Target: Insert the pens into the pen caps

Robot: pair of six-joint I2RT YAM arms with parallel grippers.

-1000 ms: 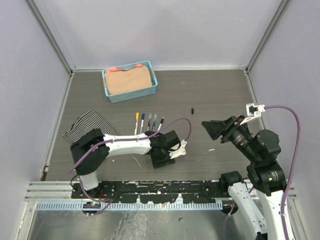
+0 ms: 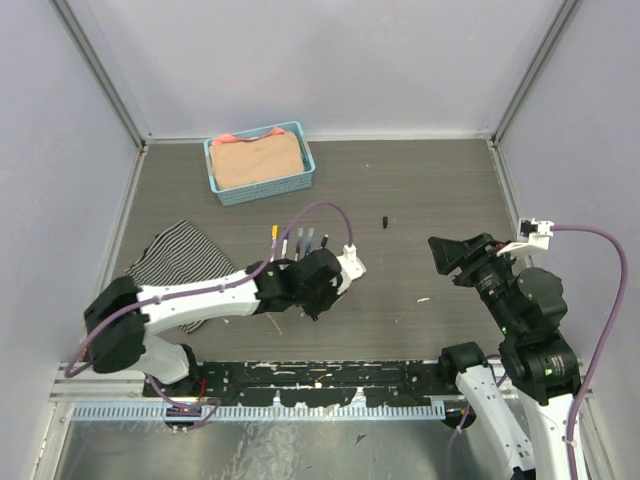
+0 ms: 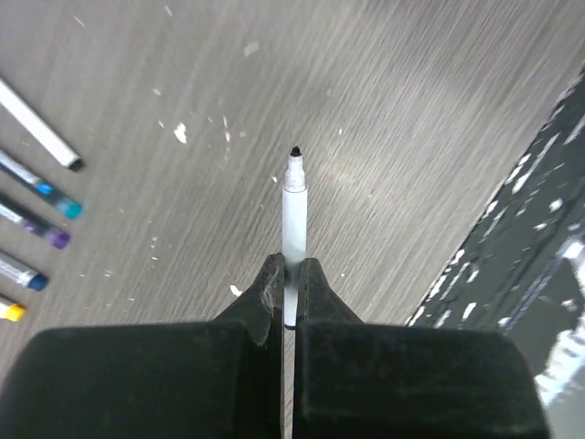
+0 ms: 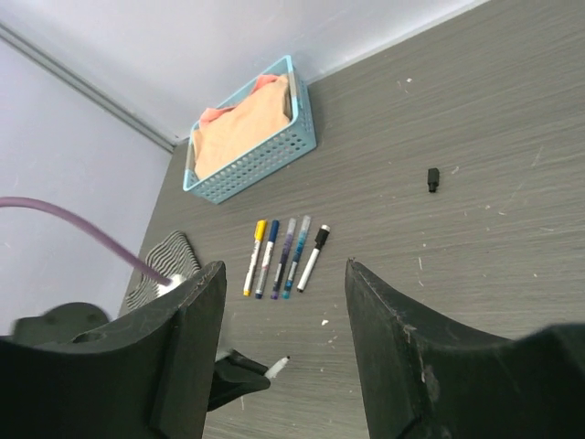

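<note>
A white pen with a bare black tip [image 3: 293,210] is pinched between the fingers of my left gripper, its tip pointing away from the fingers. The table surface behind it looks blurred, so the pen is clear of it. In the right wrist view the pen's end [image 4: 278,367] pokes out of the left fingers. A small black pen cap [image 4: 433,179] lies alone on the table, also seen as the cap [image 2: 385,222] in the top view. My right gripper is open and empty, raised over the table's right side.
Several capped pens lie side by side left of centre, among them a black-capped pen [image 4: 313,258] and a yellow-capped pen [image 4: 254,258]. Behind them stands a blue basket [image 2: 265,190] with cloth. A striped cloth [image 2: 180,262] lies at left. The table's right half is mostly bare.
My left gripper has risen from the table and turned. The right arm has shifted slightly right, still open.
</note>
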